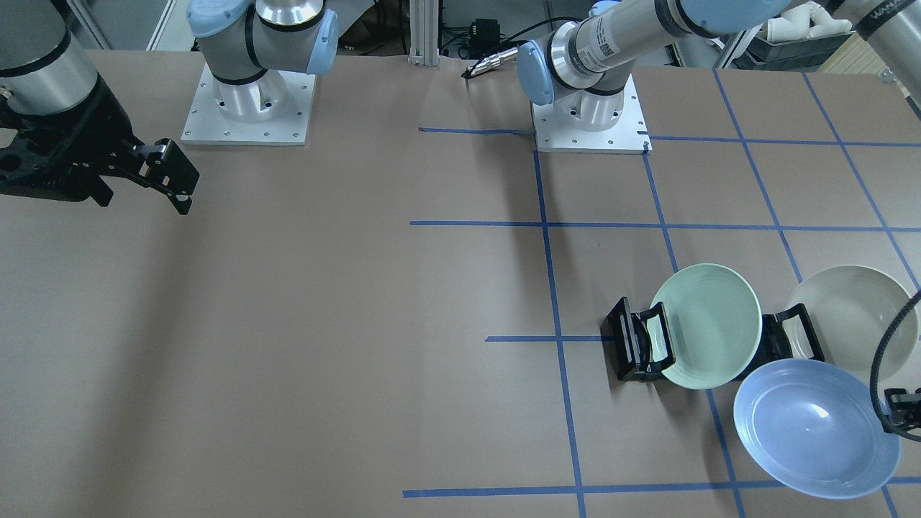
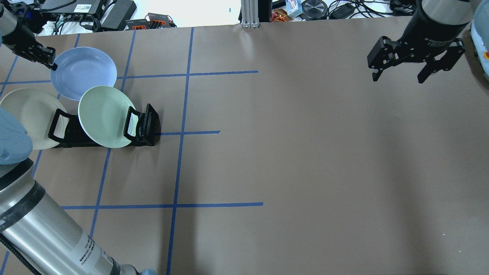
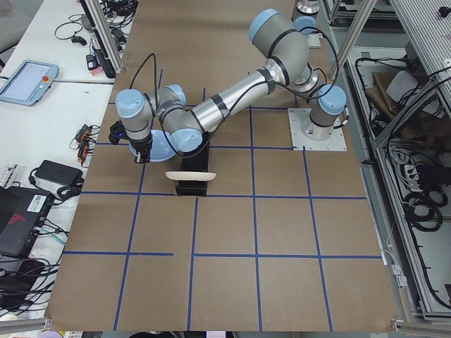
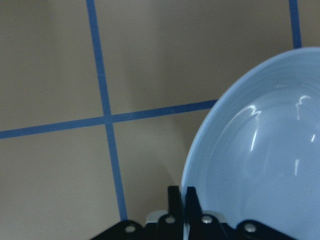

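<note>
My gripper is shut on the rim of the blue plate (image 4: 255,150), which fills the right of the wrist view. In the front view the blue plate (image 1: 816,423) is in front of a black dish rack (image 1: 634,345). A pale green plate (image 1: 704,328) and a cream plate (image 1: 850,302) stand in that rack. In the top view the blue plate (image 2: 83,72) is outside the rack, beside the cream plate (image 2: 34,117).
A second black gripper (image 2: 415,57) hangs at the right of the top view. The middle of the table is bare. Equipment and cables line the table's edge.
</note>
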